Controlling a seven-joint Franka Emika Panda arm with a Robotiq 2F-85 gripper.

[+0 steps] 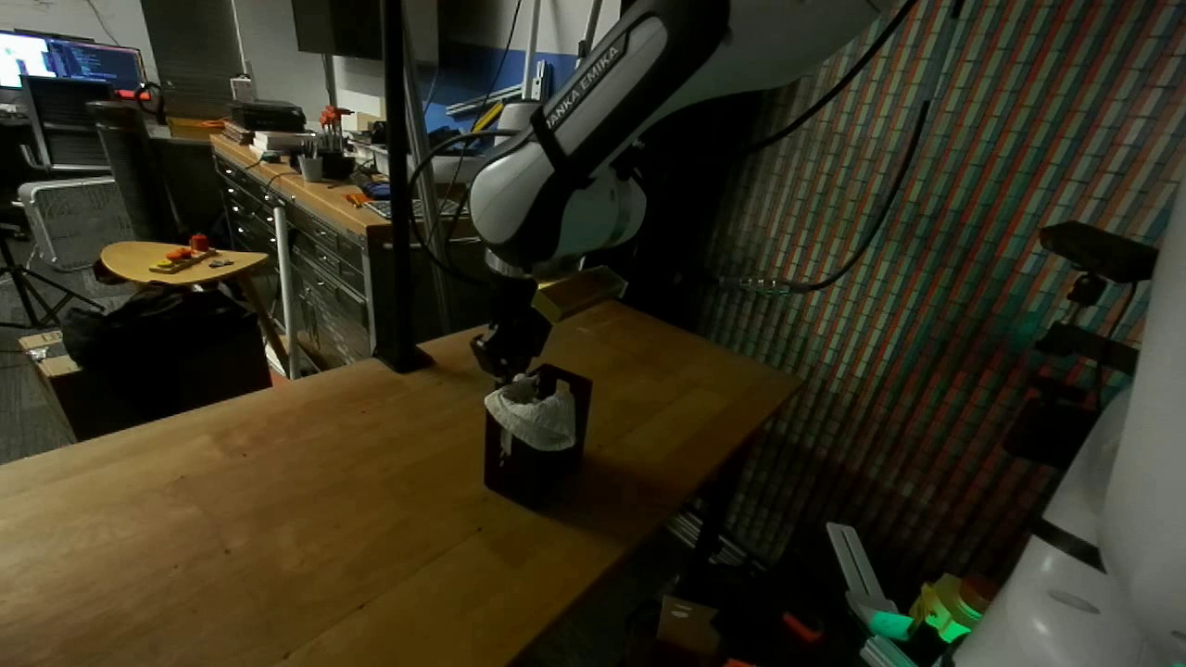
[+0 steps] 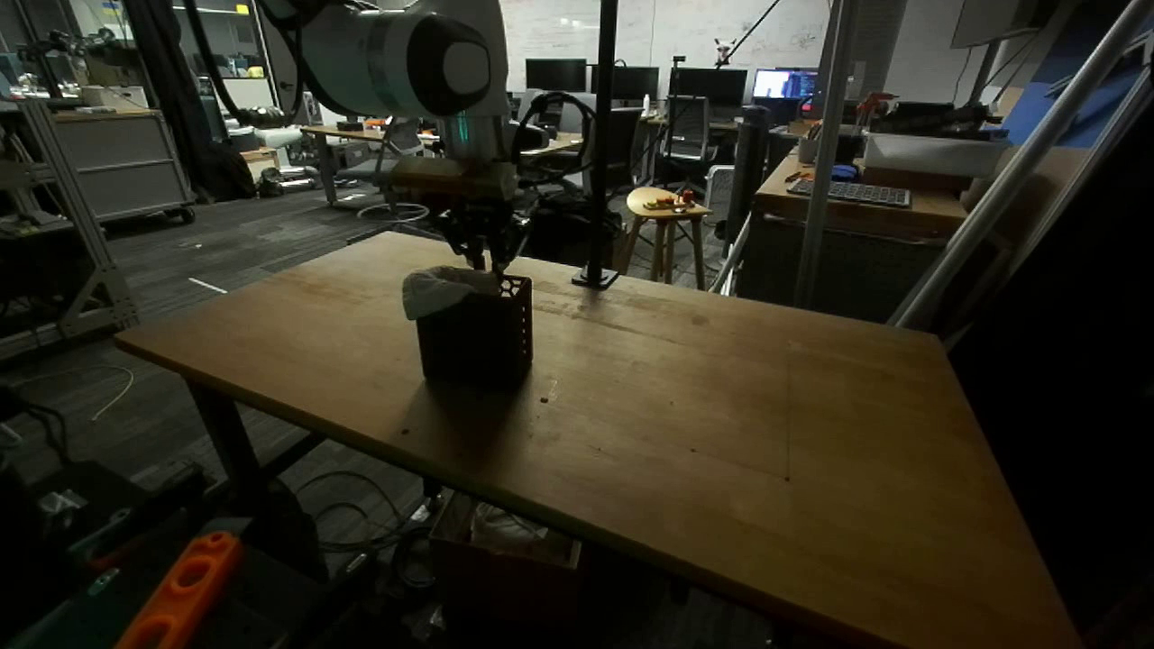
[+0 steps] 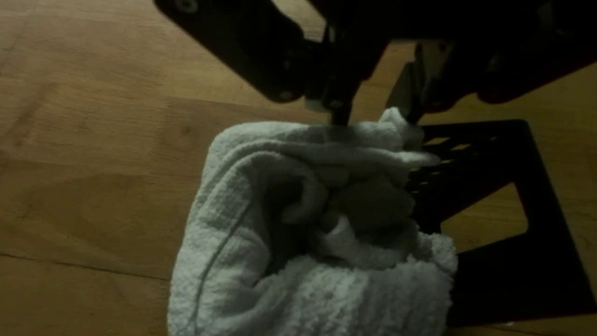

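A white towel hangs bunched over the rim of a black basket on the wooden table. In exterior view 2 the towel drapes over the left side of the basket. My gripper points down at the towel's edge. Its fingers are partly open, with a gap between the fingers. A raised fold of towel lies in that gap, near the right finger. From exterior view 1, the gripper is just above the basket, at the towel; its fingertips are hard to make out.
The table is bare around the basket, with wide free room on the right in exterior view 2. A black post stands at the table's far edge, near the arm. The lighting is dim.
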